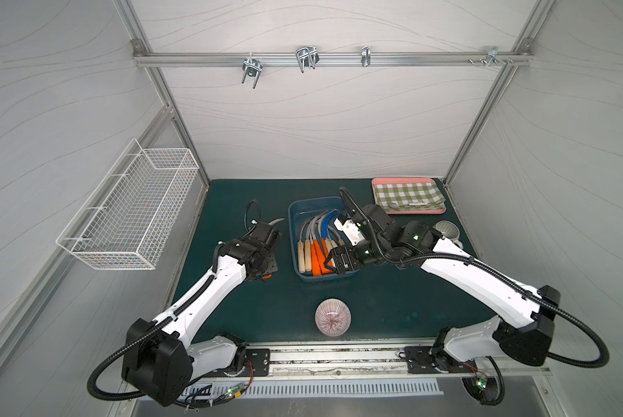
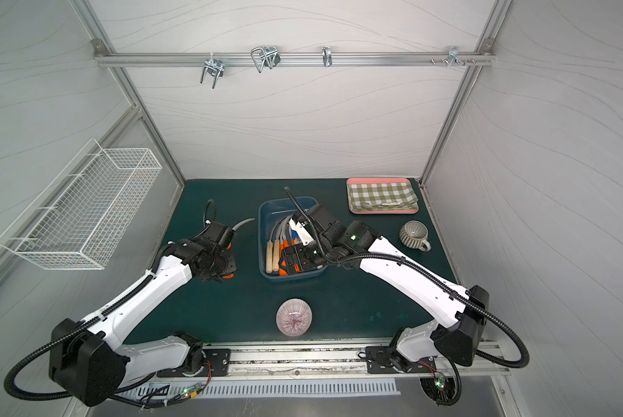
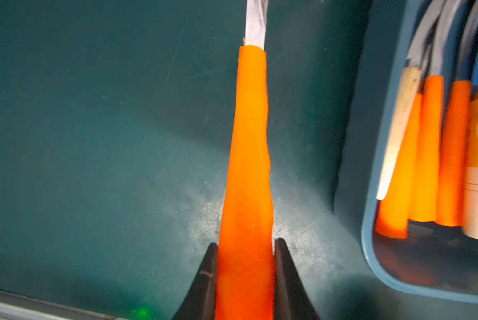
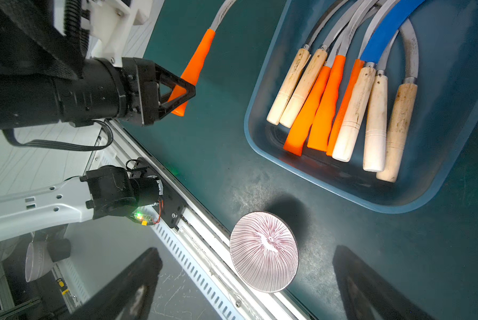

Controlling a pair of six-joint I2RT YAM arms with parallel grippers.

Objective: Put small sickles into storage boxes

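Observation:
An orange-handled sickle [image 3: 248, 149] with a pale blade is between my left gripper's [image 3: 245, 266] fingers in the left wrist view, left of the blue box. The fingers sit at both sides of the handle. The blue storage box [image 4: 254, 106] holds several sickles [image 4: 324, 112] with wooden and orange handles, one with a blue blade cover. My right gripper stands open above the table near the box, nothing seen between its fingers.
A striped bowl [image 1: 333, 317] sits in front of the box. A pink tray with checked cloth [image 2: 382, 196] and a mug [image 2: 413, 234] are at the back right. A wire basket [image 1: 127, 208] hangs on the left wall.

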